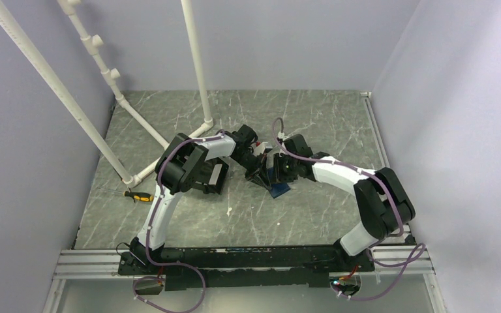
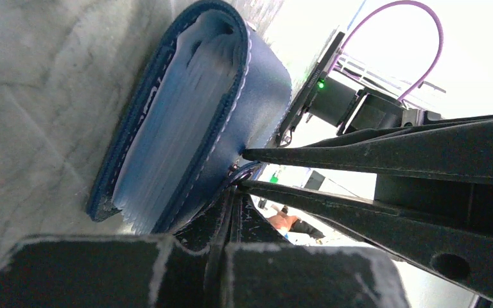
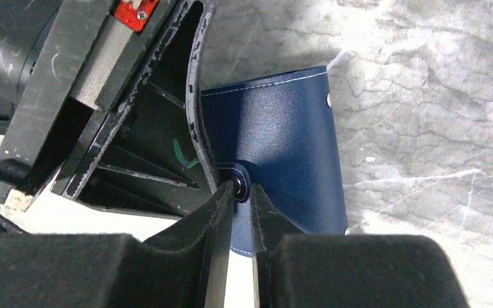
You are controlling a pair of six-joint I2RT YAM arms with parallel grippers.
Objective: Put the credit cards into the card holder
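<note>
The card holder (image 1: 280, 190) is a dark blue leather booklet lying on the grey marbled table, its clear plastic sleeves (image 2: 186, 109) showing along one edge in the left wrist view. A small strap tab with a metal snap (image 3: 237, 185) sits at its side. My left gripper is shut against the holder's cover, with nothing visible between its fingers. My right gripper has its tips close to the strap tab, one on each side, a narrow gap open between them. From above, both grippers partly hide the holder. I cannot make out any loose credit card for certain.
An open black box (image 1: 215, 177) stands under the left arm, with a pale item in it. Further left lie a yellow-black screwdriver (image 1: 138, 195) and white pipes (image 1: 137, 175). The table's right and front areas are clear.
</note>
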